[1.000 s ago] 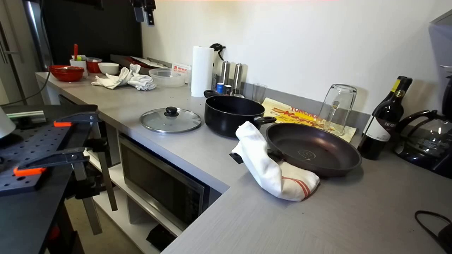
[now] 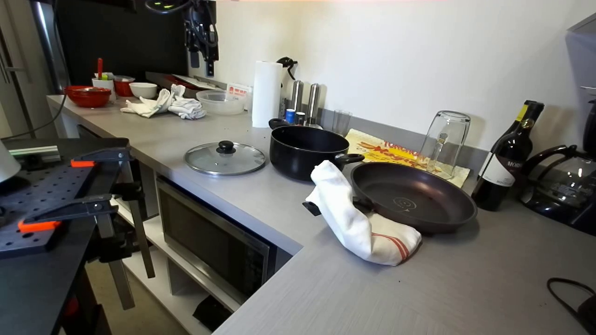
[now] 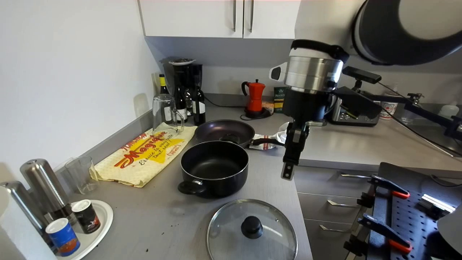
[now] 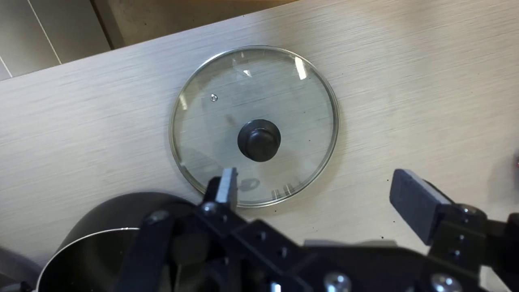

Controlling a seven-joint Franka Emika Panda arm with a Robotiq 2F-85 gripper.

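Note:
My gripper is open and empty, held above the counter. Between and beyond its spread fingers, the wrist view shows a round glass lid with a black knob, lying flat with the knob up. In exterior view 1 the gripper hangs high at the top, well clear of the lid. The black pot stands uncovered right beside the lid; in the wrist view part of its rim is hidden behind the gripper's fingers.
A frying pan sits past the pot, a white towel by its handle. A glass pitcher stands upside down on a yellow cloth by the wall. A paper towel roll stands behind the lid. The counter edge runs close to the lid.
In exterior view 1 the gripper has come lower and slightly right, with more of the arm showing. Lid, pot, pan and towel stay where they were.

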